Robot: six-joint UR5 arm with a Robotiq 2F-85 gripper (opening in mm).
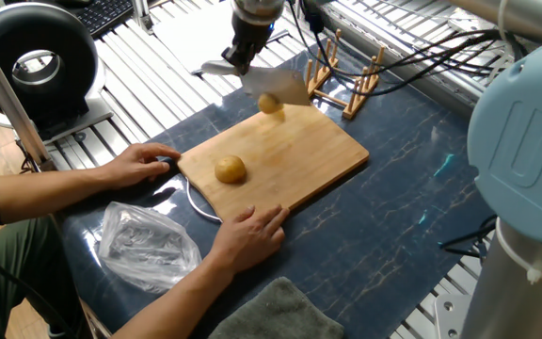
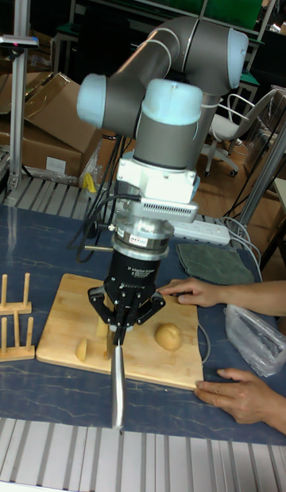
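Observation:
In exterior view 1 my gripper [image 1: 239, 62] is shut on a metal cleaver, holding it near the handle. The cleaver's broad blade [image 1: 285, 85] hangs over the far edge of the wooden cutting board [image 1: 318, 146]. Close against the blade is a potato piece [image 1: 268, 103], with a paler patch beside it. A rounder potato [image 1: 231, 169] rests apart on the near left of the board. From exterior view 3, the cleaver handle [image 2: 117, 399] juts out below my gripper [image 2: 122, 324], and a cut piece [image 2: 81, 350] shows left of it. The blade's lower edge is hard to make out there.
A person's hands [image 1: 252, 235] [image 2: 241, 396] rest at the board's edges. A wooden rack [image 1: 351, 89] stands just beyond the board. A clear plastic bag [image 1: 149, 247] and a grey cloth [image 1: 278, 315] lie on the dark mat.

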